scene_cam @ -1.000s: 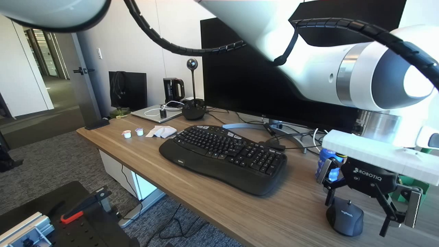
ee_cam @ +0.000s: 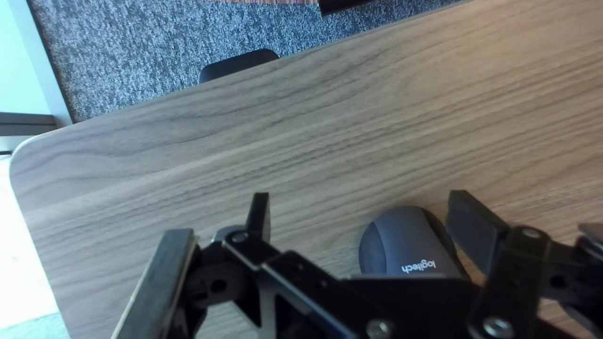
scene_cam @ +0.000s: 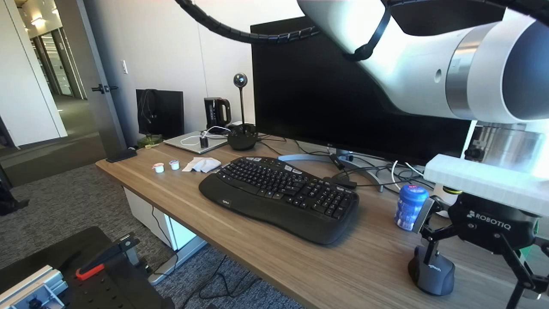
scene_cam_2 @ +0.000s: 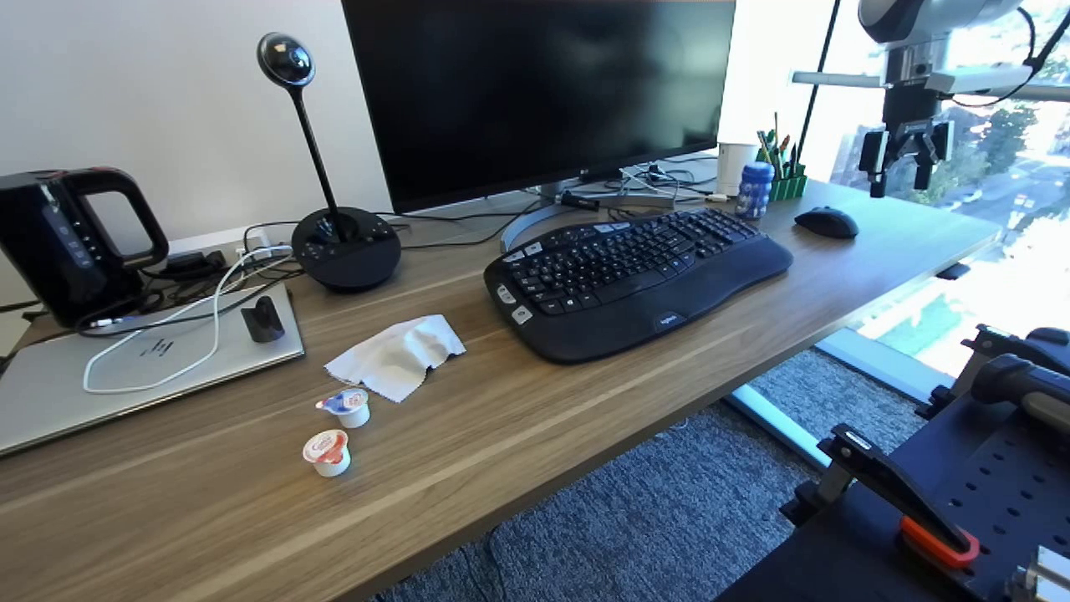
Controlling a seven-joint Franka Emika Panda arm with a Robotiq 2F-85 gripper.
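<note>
My gripper is open, its two fingers spread wide with nothing held between them. In exterior view 2 the gripper [scene_cam_2: 900, 189] hangs in the air over the far right end of the desk. A dark grey Logitech mouse [ee_cam: 415, 243] lies on the desk below; in the wrist view it appears between the fingers, nearer the right one, its front part hidden by the gripper. Exterior view 1 has the mouse [scene_cam: 433, 273] under the left finger. A blue canister [scene_cam: 410, 206] stands just behind that finger.
The black keyboard [scene_cam: 283, 195] takes up mid-desk before the large monitor [scene_cam_2: 542, 90]. A white cup [scene_cam_2: 735, 165] and a green pen holder [scene_cam_2: 789, 187] stand near the canister. Two creamer cups, a cloth [scene_cam_2: 396, 353] and a laptop [scene_cam_2: 50, 396] lie at the far end. Bare wood [ee_cam: 282, 141] borders the desk corner.
The arm and open gripper have shifted right in exterior view 1, uncovering more of the blue canister. The mouse and other desk items have stayed put.
</note>
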